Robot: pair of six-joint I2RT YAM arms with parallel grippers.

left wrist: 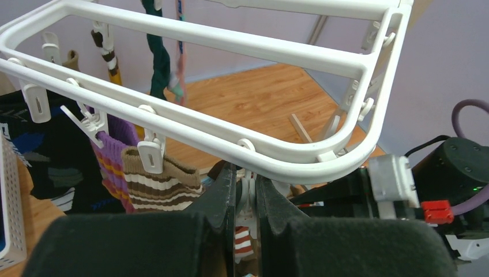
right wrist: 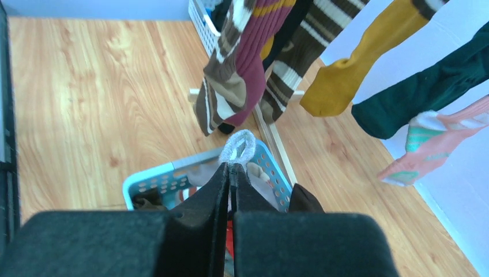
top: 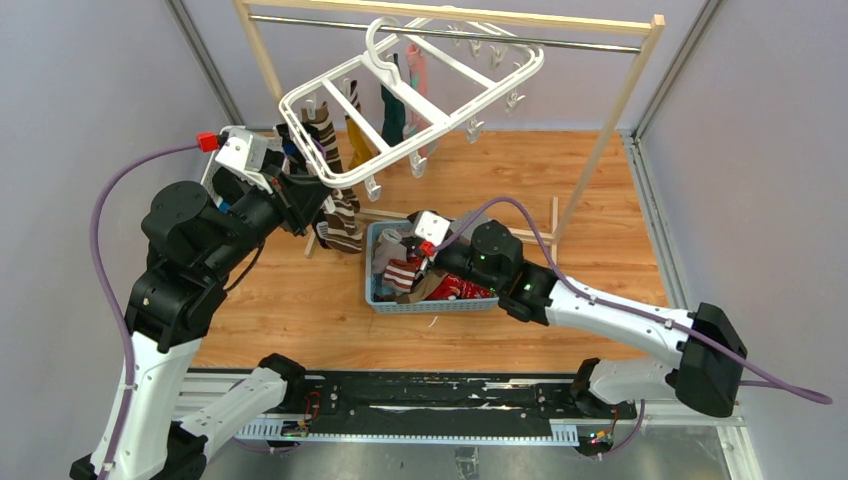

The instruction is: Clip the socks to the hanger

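Observation:
The white hanger (top: 410,95) hangs from the rail with clips along its frame. My left gripper is shut on a white clip (left wrist: 248,199) under the hanger's near corner. Several socks hang from other clips, among them a brown striped sock (left wrist: 158,184) and a purple sock (left wrist: 118,138). In the right wrist view, my right gripper is shut, with the cuff of a light grey sock (right wrist: 242,138) standing out at its fingertips. That cuff forms an open loop; the fingers hide part of the sock.
Under the right gripper stands a blue basket (top: 430,307) holding more socks, including a red-and-white striped one (top: 400,275). Hanging mustard (right wrist: 334,83), dark green (right wrist: 427,78) and pink (right wrist: 444,141) socks lie to the right in the right wrist view. Wooden floor (top: 570,345) is clear around the basket.

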